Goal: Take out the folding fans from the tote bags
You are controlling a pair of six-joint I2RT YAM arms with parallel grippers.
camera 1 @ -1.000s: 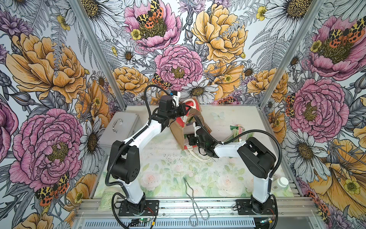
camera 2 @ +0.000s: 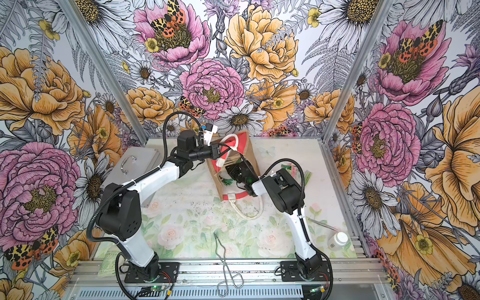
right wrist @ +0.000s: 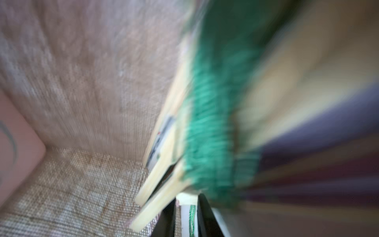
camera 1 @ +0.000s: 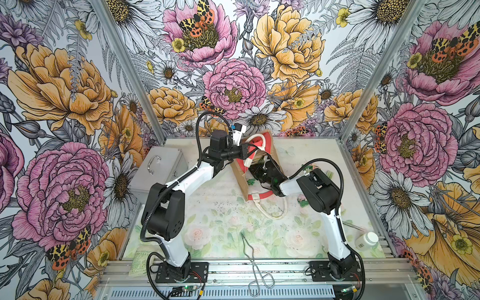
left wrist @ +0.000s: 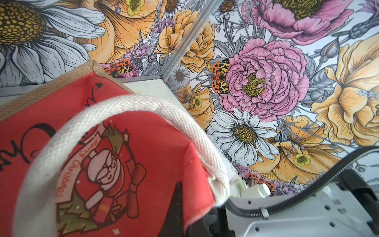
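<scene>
A brown tote bag (camera 1: 243, 186) with red panels and white rope handles lies at the table's middle, its mouth facing forward. My left gripper is shut on a fold of the bag's red edge (left wrist: 197, 187). My right gripper reaches into the bag, its fingers parted by a narrow gap. A white strip with a green line (right wrist: 191, 217) shows in that gap; whether it lies between or behind the fingers is unclear. Close to the lens are blurred wooden fan sticks (right wrist: 159, 195) and a green tassel (right wrist: 209, 138).
Green and white items (camera 2: 292, 171) lie on the table right of the bag. A grey metal box (camera 1: 159, 167) stands at left, a white bottle (camera 1: 366, 241) at front right. Metal tongs (camera 1: 255, 267) lie at the front edge. The front middle of the table is clear.
My right arm has swung inward and its gripper has gone deeper into the bag. The left gripper has shifted slightly right, and the bag's mouth and front handle have moved right too.
</scene>
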